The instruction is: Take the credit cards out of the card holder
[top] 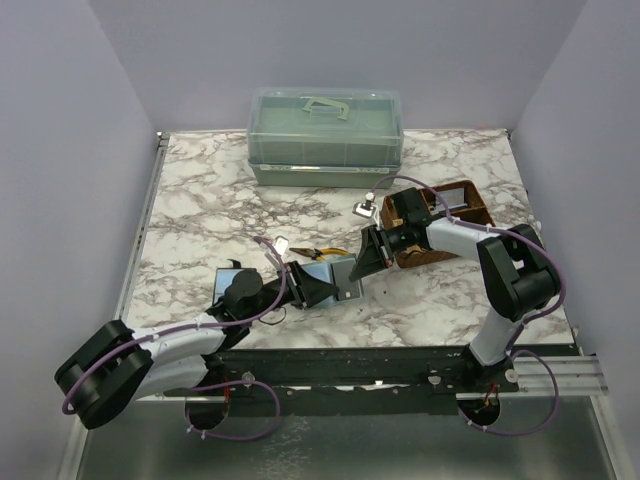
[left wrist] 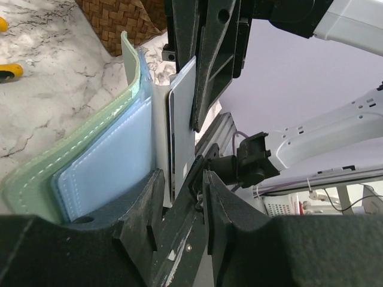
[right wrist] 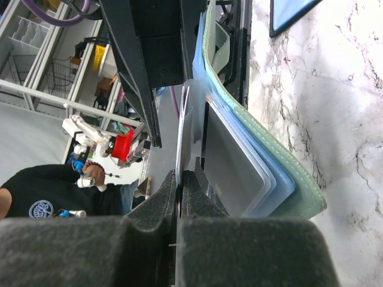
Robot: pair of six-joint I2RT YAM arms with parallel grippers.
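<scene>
The card holder (left wrist: 102,161), light blue with a green edge, stands open on its side between both grippers, cards along its right face (right wrist: 233,161). My right gripper is shut on a thin silvery card (left wrist: 182,119) at the holder's side. My left gripper is open at the holder; in the right wrist view its dark fingers (right wrist: 143,66) reach down beside the holder.
A woven basket (top: 440,250) sits at the right, a lidded green box (top: 325,150) at the back. Yellow-handled pliers (top: 330,250) lie behind the holder; a blue-screened device (top: 225,280) lies left.
</scene>
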